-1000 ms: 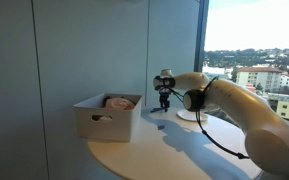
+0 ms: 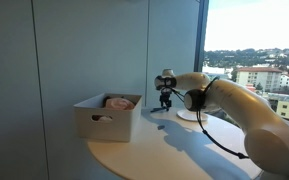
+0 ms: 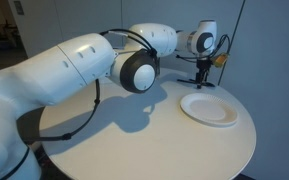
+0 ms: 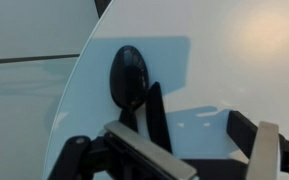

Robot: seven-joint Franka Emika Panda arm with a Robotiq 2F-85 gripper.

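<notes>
In the wrist view a black spoon [image 4: 129, 78] lies on the white table, close to its curved edge. Right beside it is a slim black utensil [image 4: 157, 112], likely a knife; the lower ends of both disappear behind the left finger. My gripper is open above the table, its fingers wide apart and nothing seen held between them. The spoon and the slim utensil are nearer the left finger than the right. From the second exterior view, the gripper [image 3: 202, 76] points down near the table's far edge, behind a white plate [image 3: 210, 110].
A grey box [image 2: 108, 121] with something pinkish inside stands on the table. One small dark item [image 2: 161, 127] lies between box and arm, too small to identify. Wall panels rise close behind the gripper. Much of the table's near side [image 3: 149, 145] is bare.
</notes>
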